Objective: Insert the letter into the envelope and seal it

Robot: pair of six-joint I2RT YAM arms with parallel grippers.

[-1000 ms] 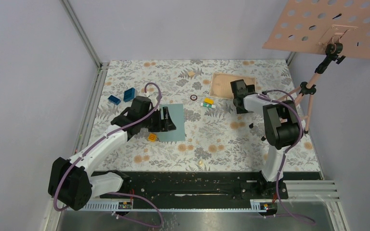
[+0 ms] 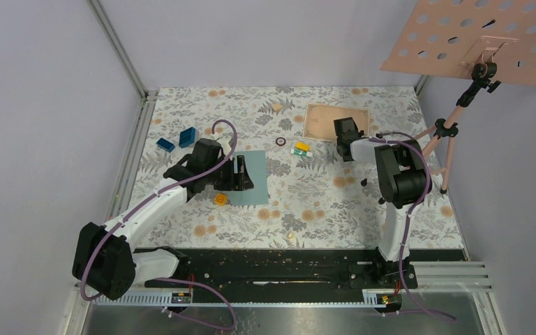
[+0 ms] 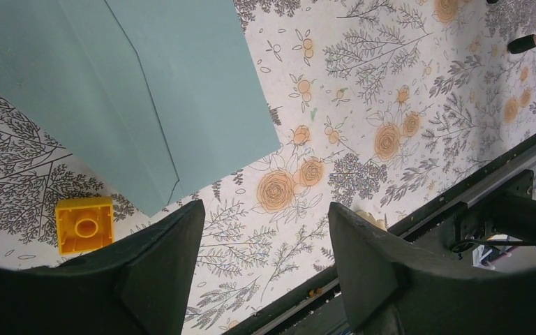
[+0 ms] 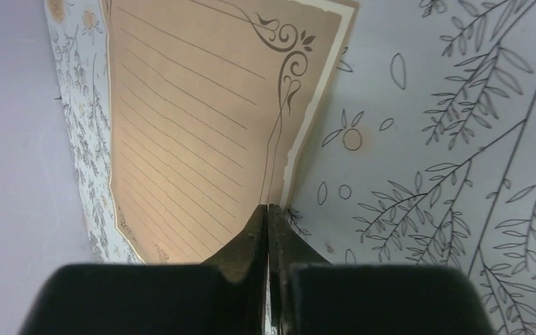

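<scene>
At the back right of the table lies the letter (image 2: 324, 123), a tan lined sheet with an ornate border (image 4: 181, 112). My right gripper is shut at the letter's near edge, its fingertips right at the pale border. I cannot tell any paper between them. In the top view the right gripper (image 2: 347, 136) covers part of the sheet. The pale blue-green envelope (image 2: 257, 167) lies left of centre, flap side up with its seam showing in the left wrist view. Over it my left gripper hangs open and empty.
A yellow block (image 3: 85, 225) sits beside the envelope. Blue boxes (image 2: 187, 137) stand at left; a dark ring (image 2: 280, 141), a glue stick (image 2: 301, 152) and a yellow piece (image 2: 302, 146) lie mid-table. A tripod (image 2: 448, 129) stands at right. The front centre is mostly clear.
My right gripper moved slightly to the left. The letter has shifted a little to the left. My left arm and the envelope look almost unchanged.
</scene>
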